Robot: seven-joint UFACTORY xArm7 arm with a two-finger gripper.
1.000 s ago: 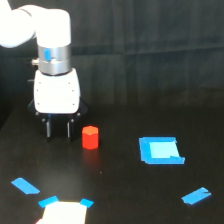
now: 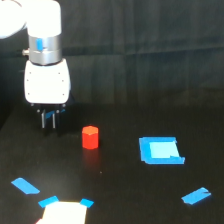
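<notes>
A small red block sits on the dark table, left of the middle. My gripper hangs from the white arm to the upper left of that block, apart from it. Its two dark fingers point downward and look close together against the dark background. Nothing is visible between them, and whether the fingers are fully shut is unclear.
A white square framed in blue tape lies on the right. Blue tape strips mark the table's front right and left. A pale object is cut off at the bottom edge. The table's middle is clear.
My gripper has moved left and slightly up, away from the red block. Its fingers appear closer together than before. The block and the taped square have stayed in place.
</notes>
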